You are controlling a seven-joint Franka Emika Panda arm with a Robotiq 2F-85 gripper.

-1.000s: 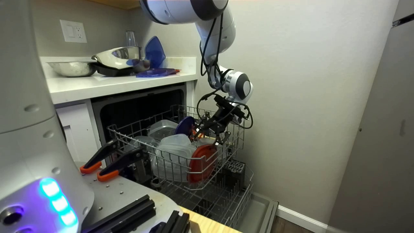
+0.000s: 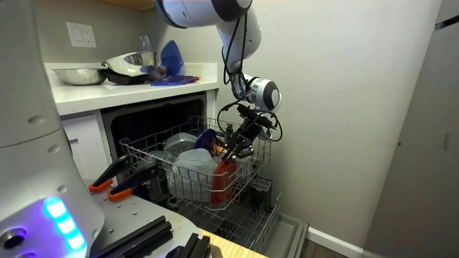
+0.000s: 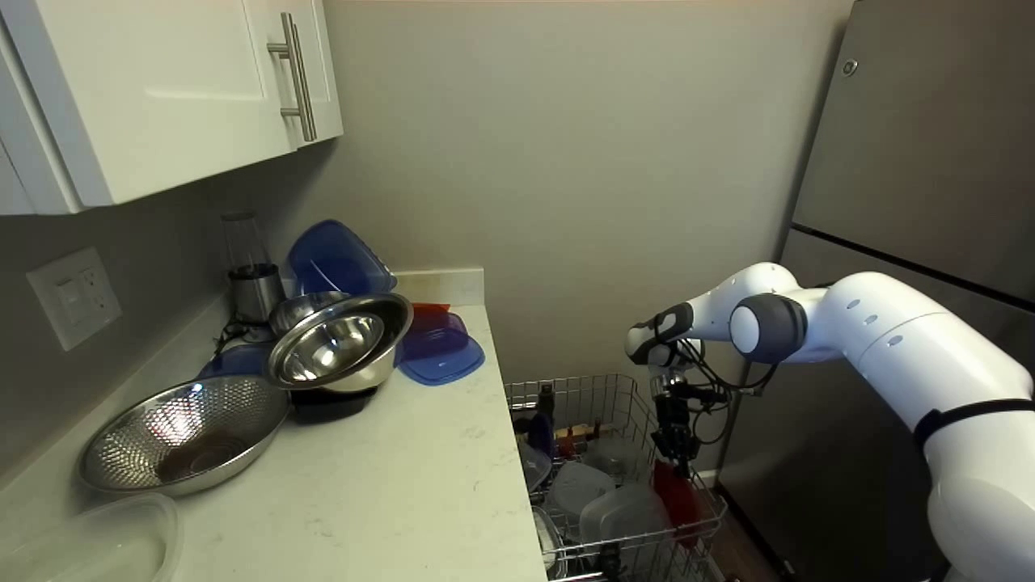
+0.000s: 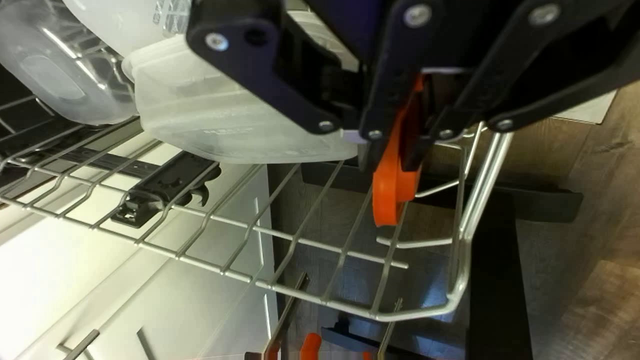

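Observation:
A red, flat lid (image 2: 223, 182) stands on edge at the front right corner of the dishwasher's upper rack (image 2: 205, 202). My gripper (image 2: 230, 158) has come down on its top edge and is shut on it. In the wrist view the lid (image 4: 394, 174) runs edge-on between the black fingers of the gripper, its lower end hanging below them. From the counter side, the red lid (image 3: 678, 499) shows under the gripper (image 3: 679, 470). Clear plastic containers (image 4: 222, 111) lean right beside the fingers.
The rack also holds a dark blue lid (image 2: 205, 139). Its wire rim (image 4: 468, 240) runs close to the lid. On the counter (image 3: 427, 466) are metal bowls (image 3: 340, 346), a colander (image 3: 184, 436) and blue lids (image 3: 441, 360). Above the rack is free room.
A second ago the gripper was spread open above the red lid. Now its fingers have closed on the lid's top edge, and the lid has turned to look narrower.

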